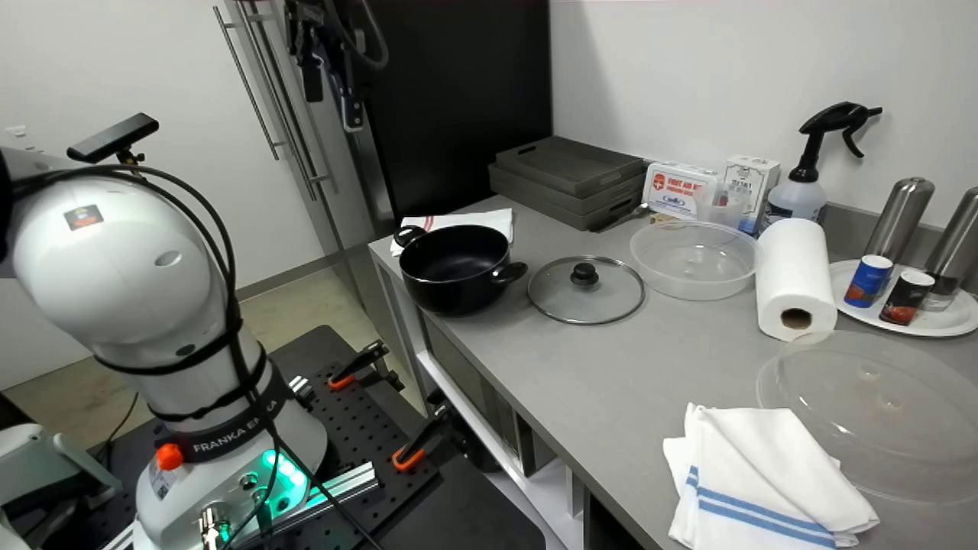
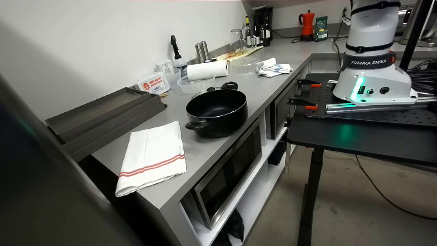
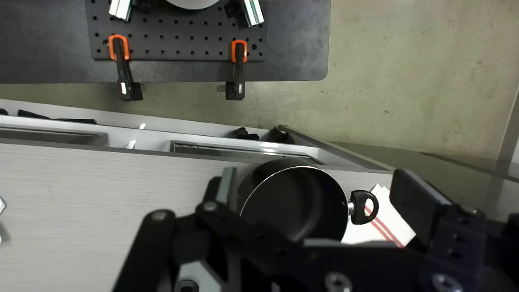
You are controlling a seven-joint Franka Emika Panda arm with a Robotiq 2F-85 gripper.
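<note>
My gripper (image 1: 332,111) hangs high at the top of exterior view 1, well above the counter, its fingers apart and nothing between them. In the wrist view one dark finger (image 3: 419,199) shows at the right and the other at the left. Between and below them is the empty black pot (image 3: 297,204), partly hidden by the gripper body. That pot stands upright and uncovered near the counter's front edge. A glass lid (image 1: 587,290) with a black knob lies flat beside it, apart from it. A white towel with red stripes (image 2: 153,153) lies at the counter's end.
Stacked grey trays (image 1: 568,179), a clear plastic bowl (image 1: 694,261), a paper towel roll (image 1: 795,279) and a spray bottle (image 1: 798,197) line the wall side. A blue-striped towel (image 1: 761,481) lies nearer, beside a clear plastic cover (image 1: 880,412). The mid-counter is bare.
</note>
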